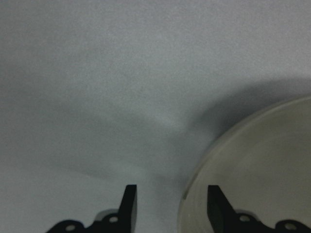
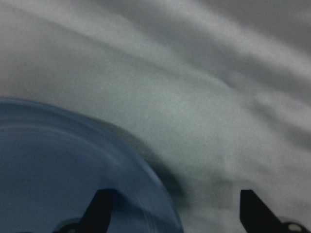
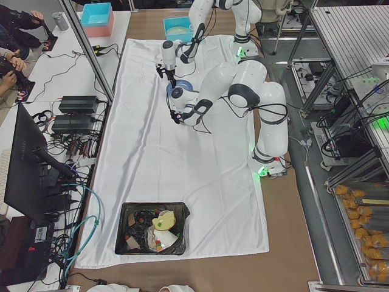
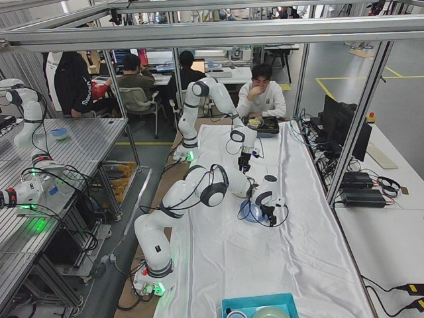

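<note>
A pale beige bowl (image 1: 260, 170) lies under my left gripper (image 3: 176, 117) (image 4: 244, 164), whose open fingers straddle its rim in the left wrist view, with nothing held. A blue bowl (image 3: 185, 86) (image 4: 252, 212) (image 2: 58, 160) sits on the white cloth beside it. My right gripper (image 3: 167, 74) (image 4: 268, 215) is open over the blue bowl's rim, one finger inside the outline and one outside. In the camera views both bowls are partly hidden by the arms.
A black bin (image 3: 126, 225) with assorted items is at the far end of the cloth, and a turquoise tray (image 3: 168, 24) (image 4: 258, 299) at the other. The cloth between the arms and bin is clear. Monitors and cables line one side.
</note>
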